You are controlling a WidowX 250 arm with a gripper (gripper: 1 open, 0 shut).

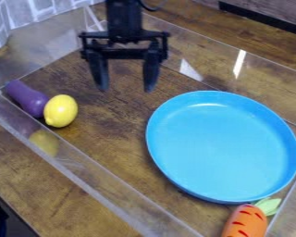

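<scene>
My gripper (123, 69) hangs blurred at the upper middle, its two dark fingers spread wide apart with nothing visible between them. Below and left of it lie a yellow lemon (60, 110) and a purple eggplant (27, 96). A large blue plate (222, 145) sits to the right, and an orange carrot (246, 222) with a green top lies at the lower right.
Clear low walls (99, 190) border the wooden surface (107, 148). The middle, between the lemon and the plate, is bare wood.
</scene>
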